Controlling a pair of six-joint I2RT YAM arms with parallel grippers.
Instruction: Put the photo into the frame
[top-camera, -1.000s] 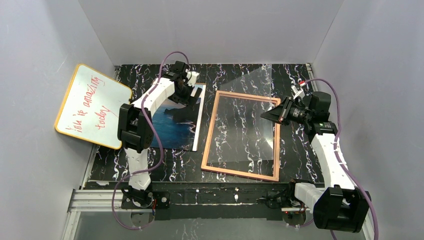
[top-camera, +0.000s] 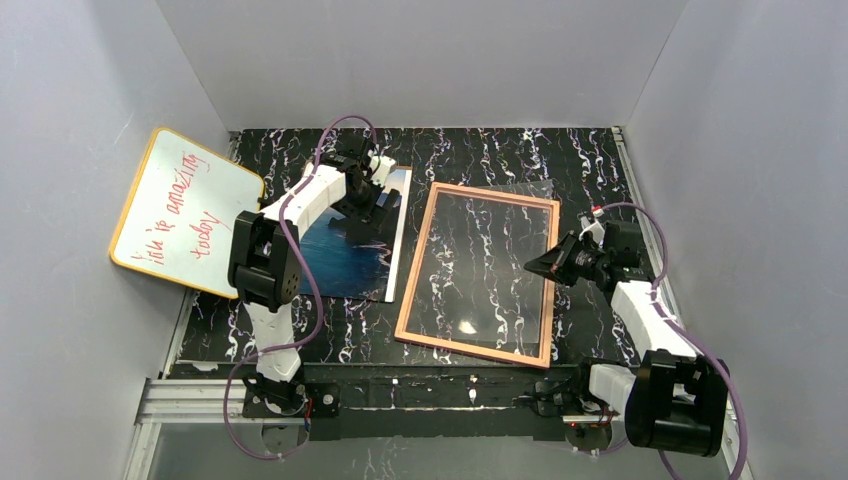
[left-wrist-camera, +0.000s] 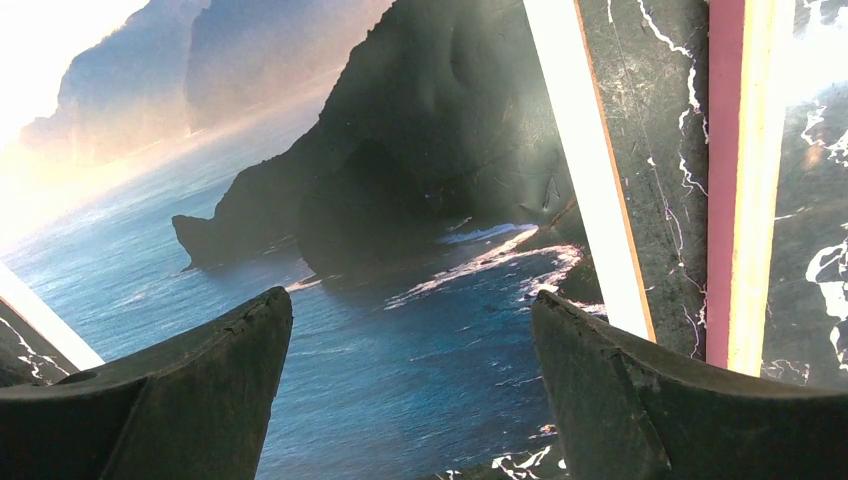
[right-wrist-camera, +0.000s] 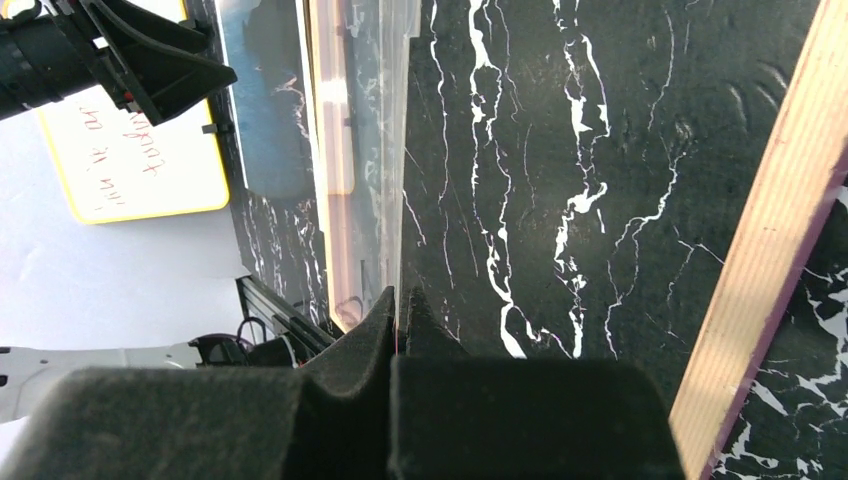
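The wooden frame (top-camera: 407, 295) lies on the dark marbled table, right of centre, with the table showing through it. A clear sheet (right-wrist-camera: 392, 150) stands edge-on in the right wrist view, pinched by my right gripper, which is shut on it. From above, that right gripper (top-camera: 532, 268) hangs over the frame's right side, with the sheet spread across the opening. The photo (top-camera: 345, 255), a blue sea scene with a white border, lies left of the frame. Over the photo hovers my left gripper, fingers apart and nothing between them.
A whiteboard (top-camera: 190, 215) with red writing leans at the far left. Bare marbled table shows in a narrow strip (left-wrist-camera: 660, 180) between photo and frame. Grey walls close off the back and both sides.
My right gripper has come lower, and the clear sheet has shifted toward the front, now mostly over the frame opening. The frame has slid slightly left. My left gripper has dipped a little over the photo.
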